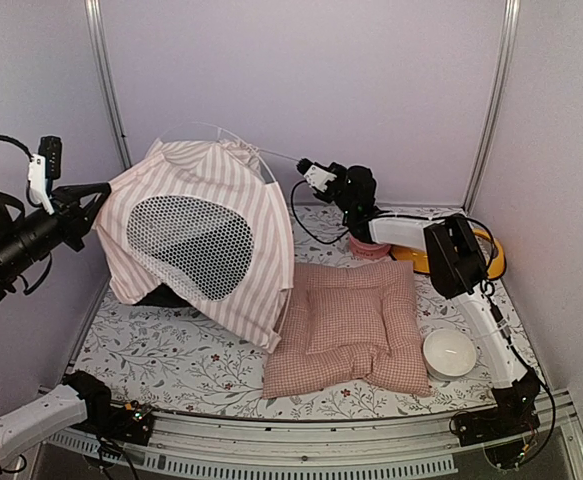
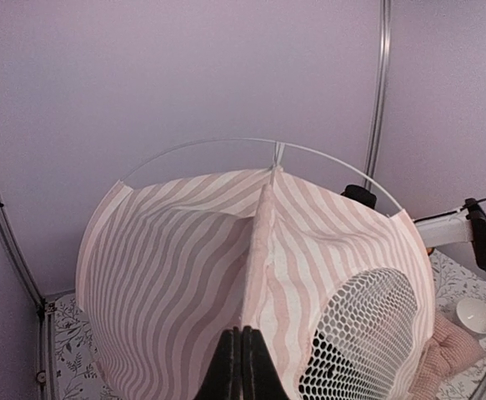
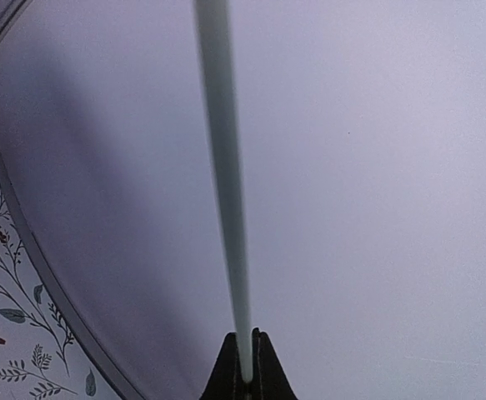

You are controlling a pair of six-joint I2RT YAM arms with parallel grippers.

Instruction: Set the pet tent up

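The pink-striped tent fabric [image 1: 141, 250] with its mesh window [image 1: 191, 245] hangs on thin white hoops at the left of the table, its front tilted, also filling the lower left wrist view [image 2: 159, 283]. My left gripper [image 1: 104, 192] is shut on the fabric's upper left edge; in its own view the cloth runs down to the fingertips [image 2: 242, 333]. My right gripper [image 1: 306, 167], at the back centre, is shut on a thin white pole [image 1: 281, 155], which rises from between its fingers across the right wrist view [image 3: 230, 208].
A checked cushion [image 1: 346, 320] lies flat at centre right, a white bowl [image 1: 449, 352] at front right. A pink bowl [image 1: 369, 250] and a yellow object [image 1: 421, 262] sit behind, partly under the right arm. The front left table is clear.
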